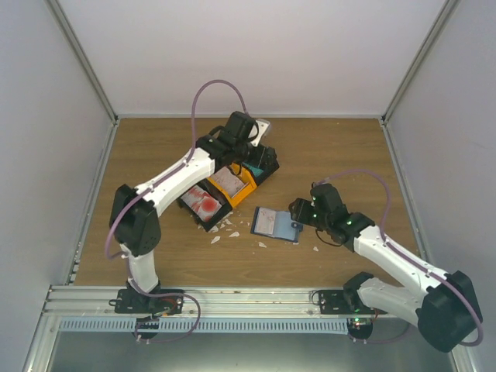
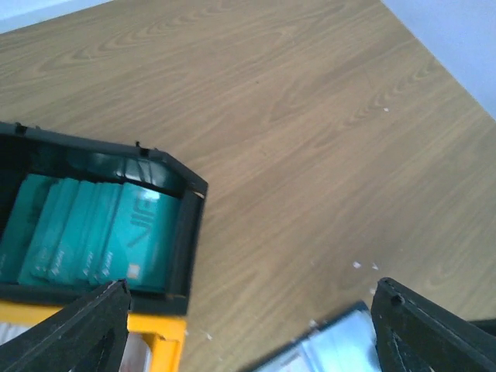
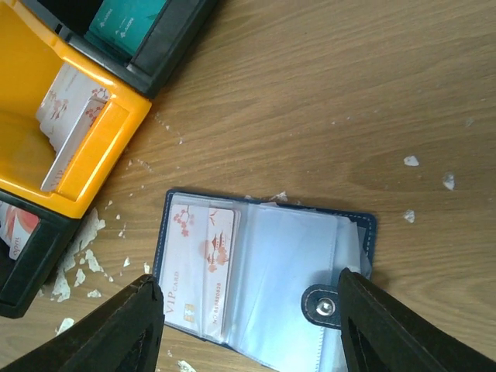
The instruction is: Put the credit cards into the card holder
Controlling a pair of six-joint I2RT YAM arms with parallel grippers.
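The card holder [image 3: 287, 256] lies spread on the table, blue with clear pockets and a snap tab. In its left pocket sits a white VIP card [image 3: 194, 267]. Over the holder's right side hovers my right gripper, its fingers parted with nothing between them. My left gripper stands open and empty near the black bin of teal cards [image 2: 136, 225], seen at the left of its wrist view. In the top view, white cards [image 1: 229, 181] lie in the yellow bin and red-and-white cards [image 1: 201, 203] in the near black bin.
The yellow bin [image 3: 108, 151] stands between the two black bins, left of the holder. White flakes [image 3: 81, 263] are scattered around the holder. The right side of the table [image 1: 341, 151] is bare.
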